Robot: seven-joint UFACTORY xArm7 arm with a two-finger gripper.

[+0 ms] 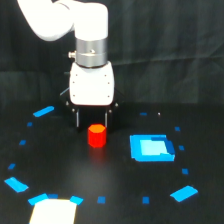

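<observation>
A red hexagonal block rests on the black table near the middle. Above and behind it, the white robot arm's gripper is lowered, its slim dark fingers open. Whether they touch the block is not clear.
A blue square tray with a pale inner panel lies to the right. A pale board sits at the front left edge. Small blue tape marks are scattered around. The table behind and in front of the block is otherwise clear.
</observation>
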